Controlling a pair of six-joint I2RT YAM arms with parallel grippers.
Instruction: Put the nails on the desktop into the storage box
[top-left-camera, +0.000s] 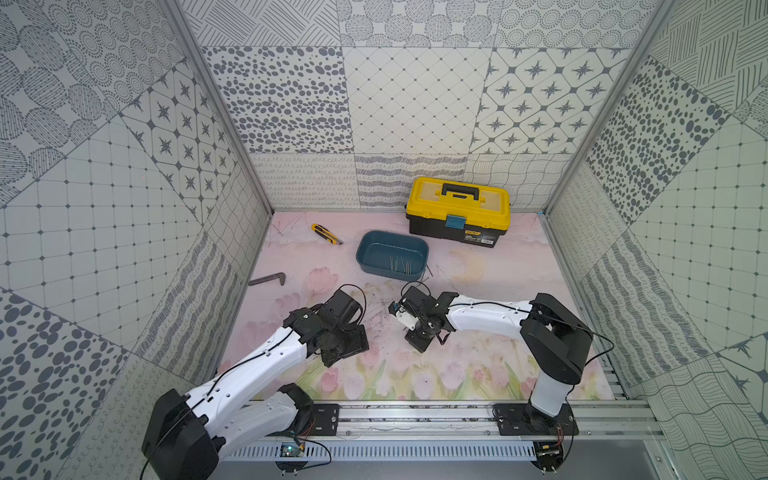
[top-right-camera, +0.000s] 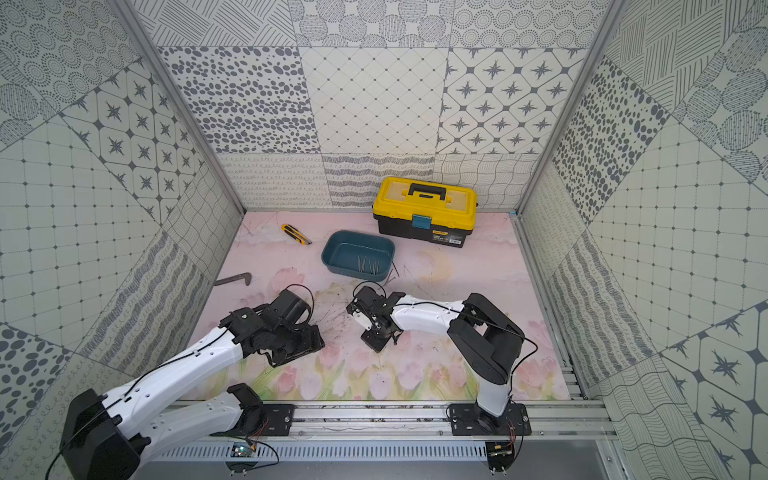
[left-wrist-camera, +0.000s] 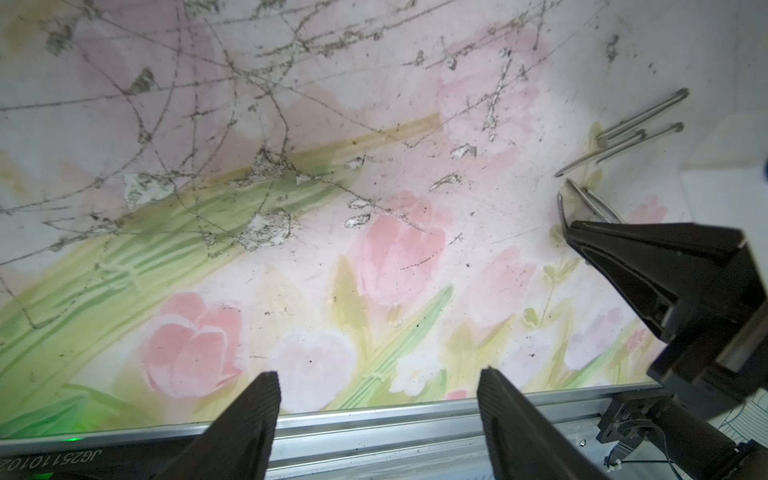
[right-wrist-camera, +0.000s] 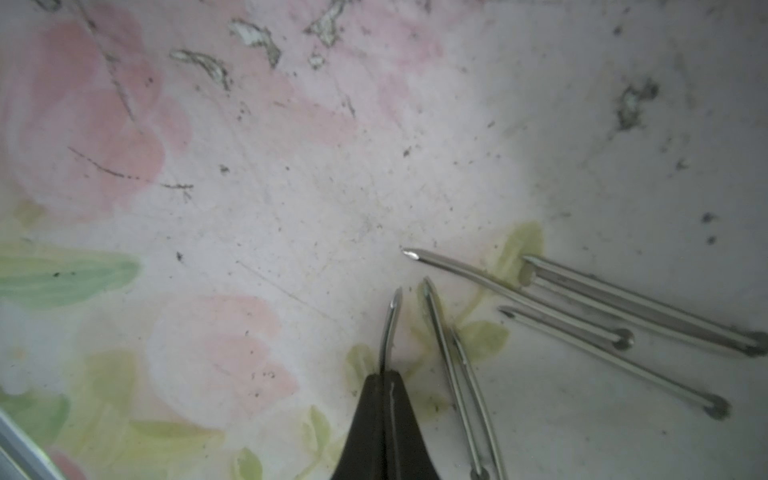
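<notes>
My right gripper is down at the desktop with its fingers shut. Right at its tips the pointed end of a thin nail (right-wrist-camera: 389, 324) sticks out; the nail's other end is hidden by the fingers, and whether they grip it or lie over it is unclear. Close by on the right lie two more nails (right-wrist-camera: 452, 368), and beyond them a group of several nails (right-wrist-camera: 560, 328). In the left wrist view, my left gripper has its fingers spread and empty, above bare flowered tabletop. The blue storage box (top-left-camera: 376, 268) stands behind both arms with several nails inside.
A yellow and black toolbox (top-left-camera: 458, 212) sits at the back right. Left of the storage box lies a yellow cutter (top-left-camera: 324, 233), and a dark hooked tool (top-left-camera: 268, 279) is at the left edge. Another thin rod (top-right-camera: 395, 270) lies by the box's right side.
</notes>
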